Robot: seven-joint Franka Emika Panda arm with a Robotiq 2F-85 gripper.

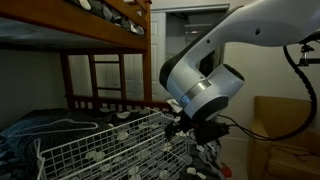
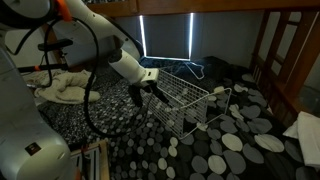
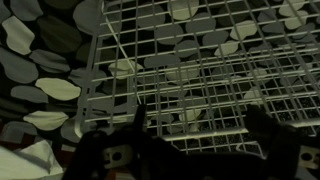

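A white wire basket (image 1: 100, 152) rests on the bed, whose cover is patterned with pale and dark ovals. In the wrist view the basket's grid (image 3: 200, 80) fills the middle, and its near rim runs across just beyond my fingertips. My gripper stands open, its two dark fingers wide apart with nothing held between them. From the second exterior view, the gripper (image 2: 150, 93) is at the basket's side (image 2: 185, 105); whether it touches the wire cannot be told. A light-coloured hanger (image 1: 50, 128) lies beyond the basket.
Overhead, the upper bunk's wooden rail (image 1: 70, 38) spans the left side. A brown armchair (image 1: 285, 135) stands at the right. The patterned bedding (image 2: 235, 145) beside the basket is mostly bare. Something white (image 3: 30, 160) shows at the lower left.
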